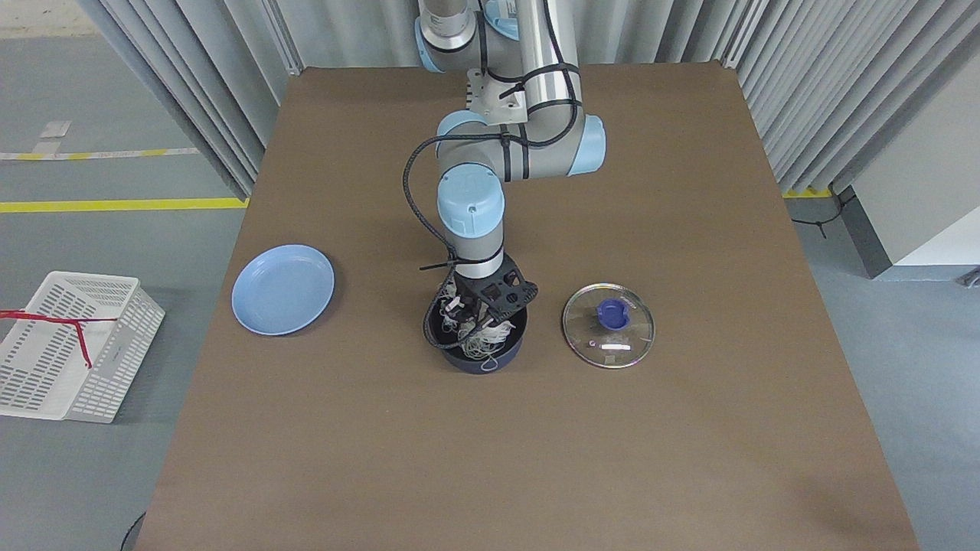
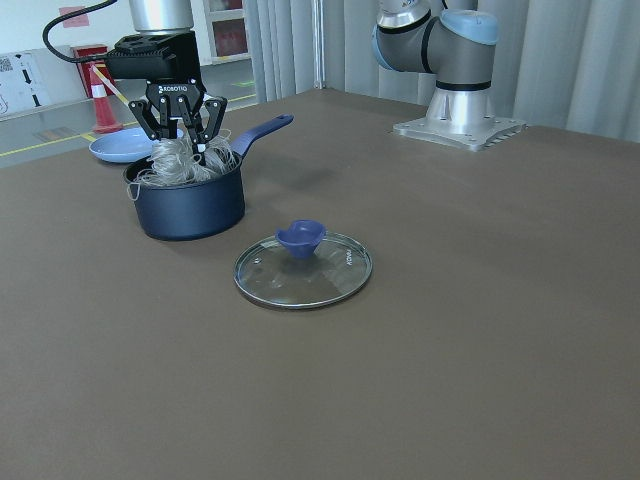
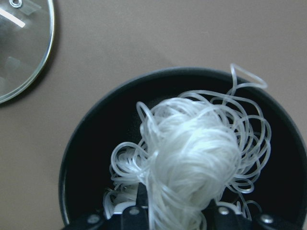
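A dark blue pot (image 2: 188, 213) with a handle sits on the brown table (image 1: 689, 431), holding a tangled pile of white noodle-like strands (image 3: 192, 158). My gripper (image 2: 188, 135) is right over the pot, its fingertips down at the strands. In the wrist view the strands cover the space between the fingers, so whether it is open or shut on them is unclear. The glass lid (image 1: 608, 340) with a blue knob lies to the pot's right in the front view, apart from it.
A light blue plate (image 1: 282, 289) lies to the pot's left in the front view. A white basket (image 1: 78, 358) stands on the floor beyond the table's left edge. The near half of the table is clear.
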